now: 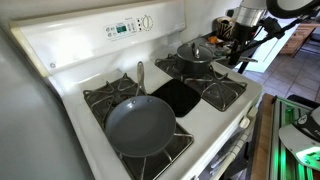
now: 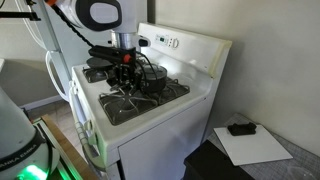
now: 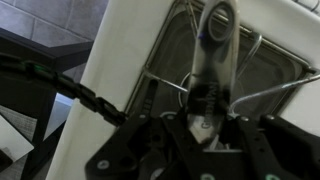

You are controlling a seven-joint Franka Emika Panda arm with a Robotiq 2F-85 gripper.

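Note:
A dark pot (image 1: 197, 56) with a lid stands at the right rear of the stove, and it shows in the second exterior view as well (image 2: 152, 76). My gripper (image 1: 234, 60) is beside the pot, over the front right burner. In the wrist view a flat grey metal handle (image 3: 212, 78) with a hole at its end runs down to my gripper. The fingers are shut; dark finger parts cover the handle's lower end, so I cannot tell whether it lies between them.
A grey frying pan (image 1: 141, 126) sits on the left burners, its handle toward the back. A black centre panel (image 1: 179, 97) separates the burner pairs. Beyond the stove, a black box (image 2: 215, 165) and a white sheet (image 2: 250, 145) lie on a surface.

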